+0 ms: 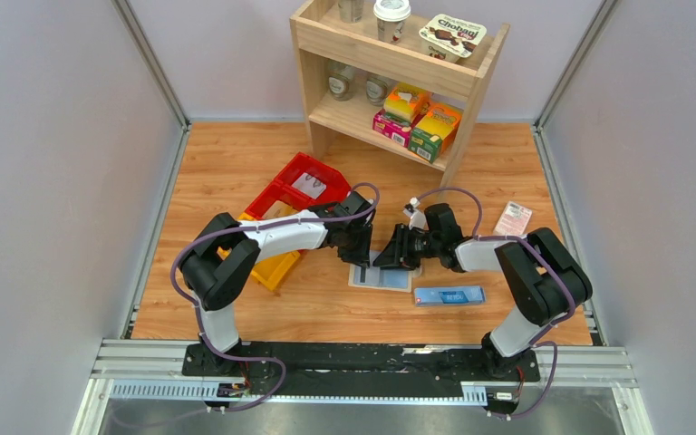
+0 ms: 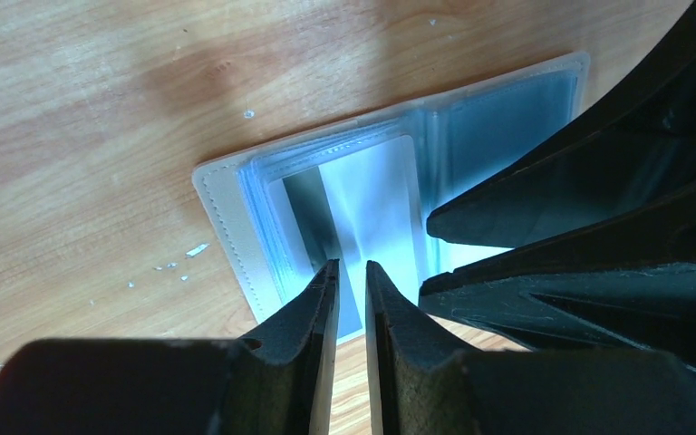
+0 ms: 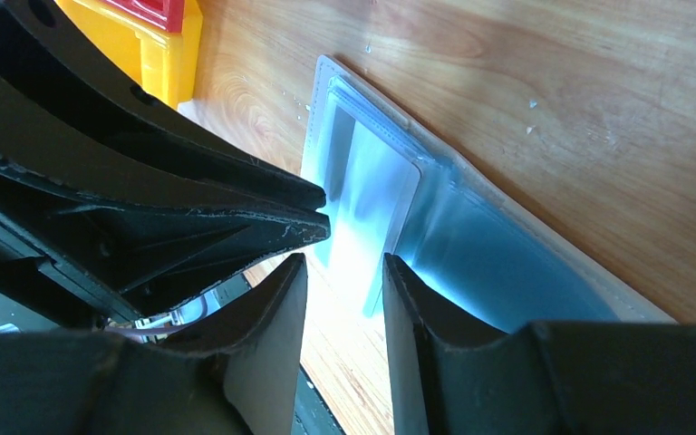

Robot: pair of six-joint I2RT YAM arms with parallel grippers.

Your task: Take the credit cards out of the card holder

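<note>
The card holder point(image 1: 386, 277) lies open and flat on the table, with pale borders and clear blue sleeves. A white card with a dark stripe, the credit card point(image 2: 379, 204), shows under a clear sleeve in its left half. My left gripper is open by a narrow gap, its tips over that card and nothing seen held between them. From the right, my right gripper reaches over the holder with its tips apart and nothing visibly held. Whether any fingertip touches the sleeve, I cannot tell. Both grippers cover part of the holder from above.
A red and yellow bin point(image 1: 276, 265) stands beneath and behind the left arm. Just right of the holder lies a blue box point(image 1: 449, 296); a pale pink pack point(image 1: 513, 218) lies farther right. The wooden shelf point(image 1: 376, 54) is at the back. Front-left table space is clear.
</note>
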